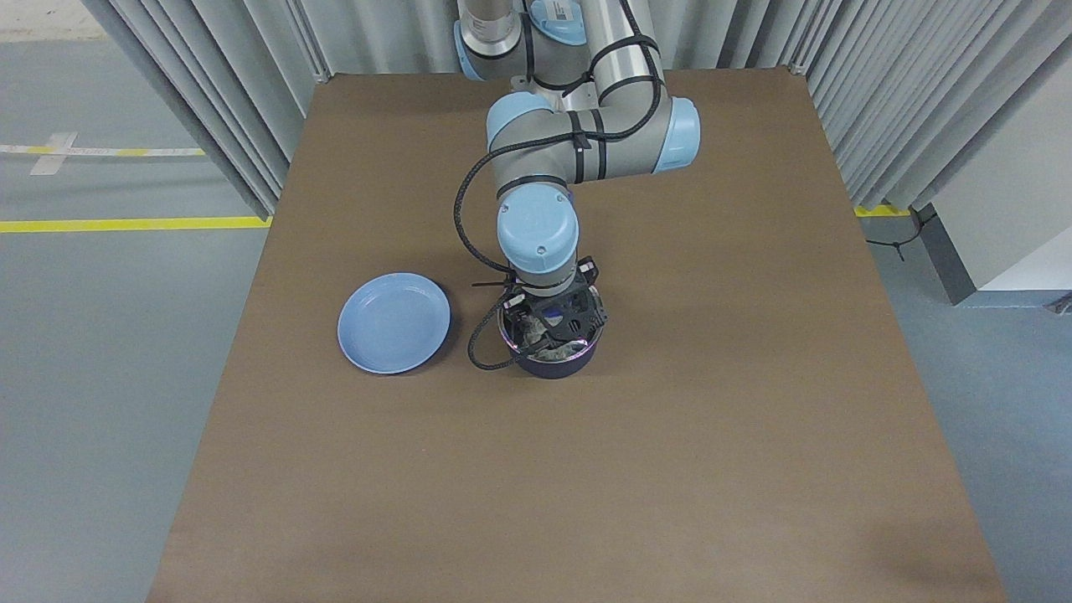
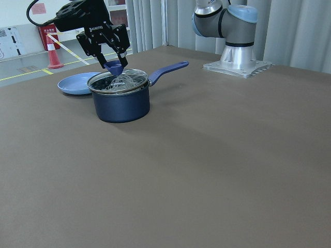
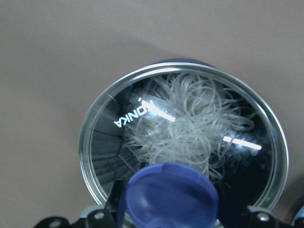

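A dark blue pot (image 2: 121, 108) with a long blue handle (image 2: 170, 70) stands on the table, covered by a glass lid (image 3: 104, 142) with pale, stringy noodles (image 3: 185, 128) visible beneath. My black gripper (image 2: 107, 63) is over the lid, its fingers shut on the lid's blue knob (image 3: 171, 194), as the left and wrist views show. In the front view the gripper and arm hide most of the pot.
A light blue plate (image 1: 393, 322) lies on the table (image 1: 573, 472) to the left of the pot in the front view. The arm's base stands at the back. The rest of the tabletop is clear.
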